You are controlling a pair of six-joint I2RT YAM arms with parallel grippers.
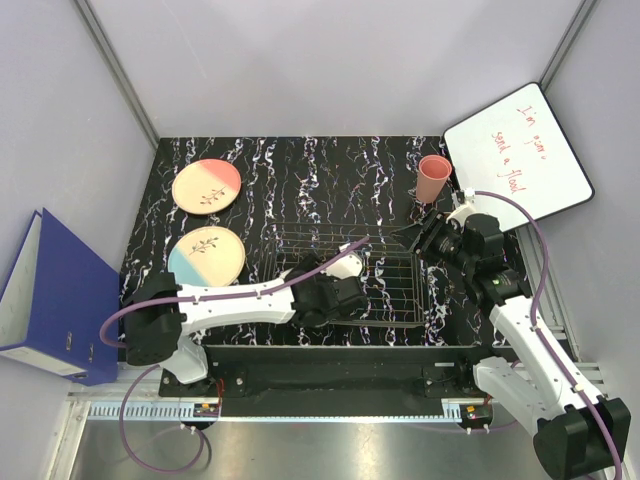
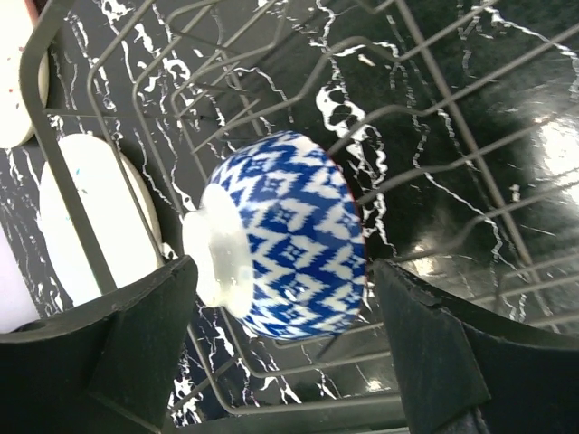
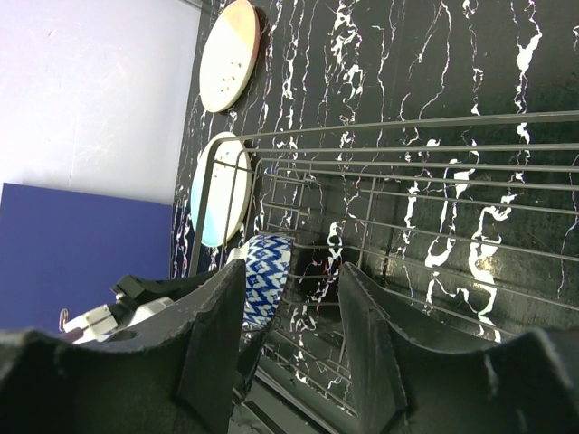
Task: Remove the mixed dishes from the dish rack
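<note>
A bowl with a blue-and-white zigzag pattern (image 2: 294,235) lies tilted on its side in the wire dish rack (image 1: 405,322), its white foot facing left. In the left wrist view my left gripper stands open, a finger on either side of the bowl's near part; whether the fingers touch it I cannot tell. The left arm hides the bowl from above. Over the rack's right side, my right gripper is part open with nothing between its fingers. The right wrist view shows the bowl (image 3: 268,269) beyond its left finger.
Two plates, one pink and cream (image 1: 206,187) and one blue and cream (image 1: 207,257), lie left of the rack. A pink cup (image 1: 433,178) stands at the back right, near a whiteboard (image 1: 520,150). A blue binder (image 1: 75,290) is at far left. The counter behind the rack is clear.
</note>
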